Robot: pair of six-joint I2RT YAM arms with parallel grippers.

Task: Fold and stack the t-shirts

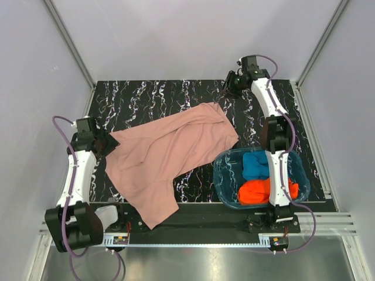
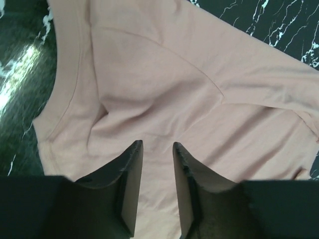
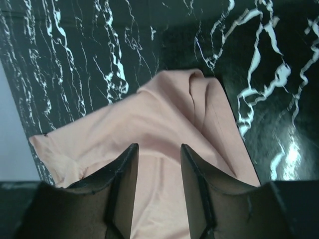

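A pink t-shirt [image 1: 170,146] lies spread at a slant on the dark table, its upper edge turned over in a partial, wrinkled fold. One end of it hangs over the table's front edge. At the shirt's left end is my left gripper [image 1: 112,144]; in the left wrist view its fingers [image 2: 131,169] stand apart above the cloth, nothing between them. Beyond the shirt's upper right corner is my right gripper [image 1: 227,83], its fingers [image 3: 130,167] likewise parted and empty. In the right wrist view the turned-over corner [image 3: 184,87] of the shirt shows creases.
A clear bin [image 1: 225,196] at the front right holds a blue cloth [image 1: 255,165] and an orange cloth [image 1: 253,192]. Black marbled tabletop [image 1: 146,102] lies bare behind the shirt.
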